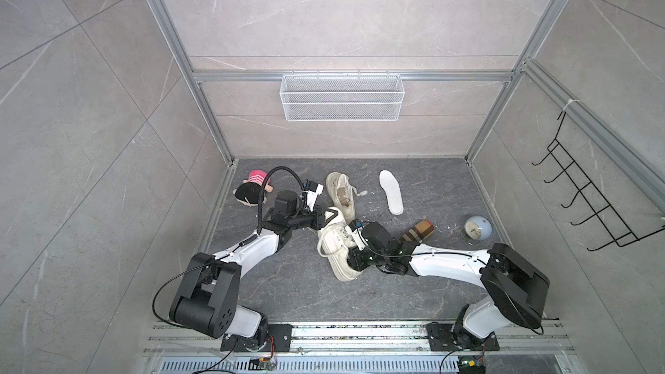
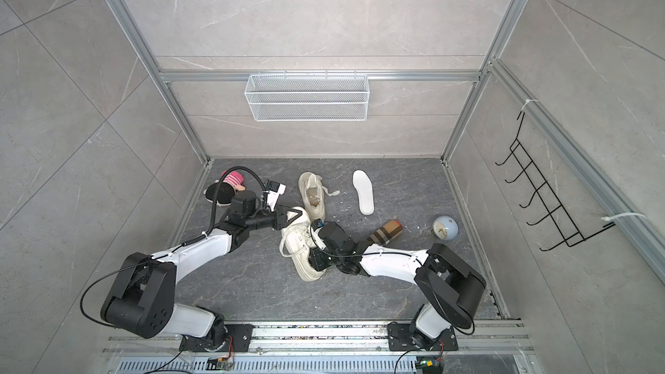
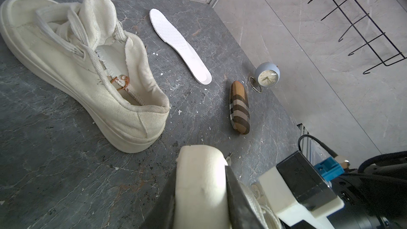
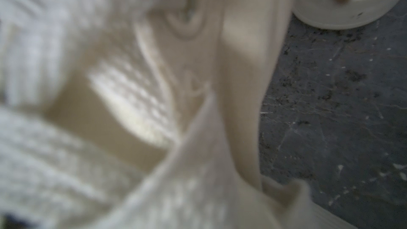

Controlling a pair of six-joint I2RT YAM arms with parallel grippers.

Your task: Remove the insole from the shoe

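Observation:
In the top left view the near white shoe [image 1: 344, 272] lies on the dark floor, heel toward me and laces loose. My left gripper [image 1: 334, 217] is shut on its far end; the left wrist view shows a smooth pale toe [image 3: 201, 186] pinched between the two black fingers. My right gripper [image 1: 354, 259] is at the shoe's opening from the right side, with its fingertips hidden there. Blurred cloth, laces and lining of the shoe [image 4: 127, 114] fill most of the right wrist view. I cannot make out an insole inside this shoe.
A second shoe [image 1: 340, 192] stands just beyond, and a loose white insole [image 1: 391, 192] lies behind on the right. A striped brown case [image 1: 419, 230] is close to the right arm, with a round clock [image 1: 477, 228] farther right. A doll [image 1: 253, 188] lies back left.

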